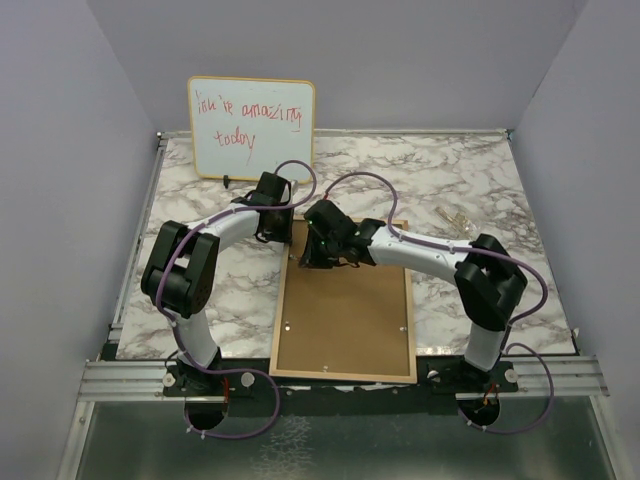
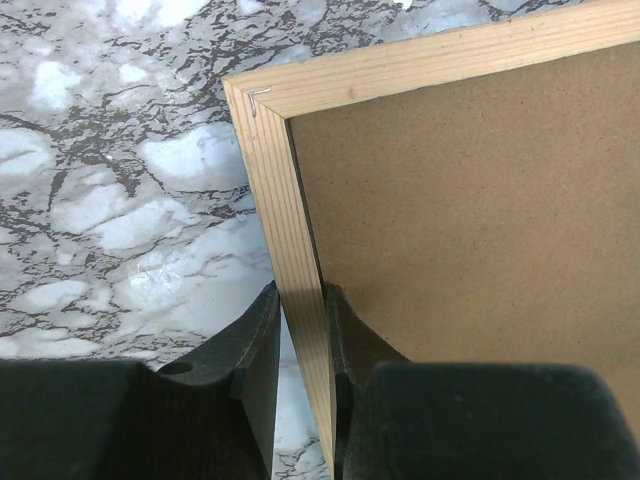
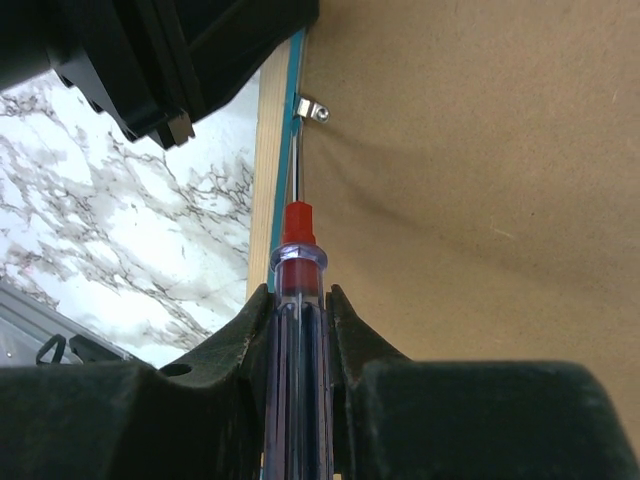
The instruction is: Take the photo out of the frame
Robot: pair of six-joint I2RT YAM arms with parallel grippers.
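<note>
Back side up, the picture frame point(image 1: 281, 320) lies on the marble table, its brown backing board point(image 1: 345, 315) inside the wooden border. My left gripper is shut on the frame's left rail point(image 2: 283, 230), near the far left corner. A screwdriver with a red and clear handle point(image 3: 300, 260) is held in my right gripper, which is shut on it. The blade's tip meets a small metal tab point(image 3: 313, 110) at the board's left edge. More small tabs point(image 1: 287, 327) show along the edges; the photo itself is hidden.
A whiteboard point(image 1: 252, 128) with red writing stands at the back left. Some clear plastic point(image 1: 458, 222) lies on the right of the table. Marble on both sides of the frame is mostly free.
</note>
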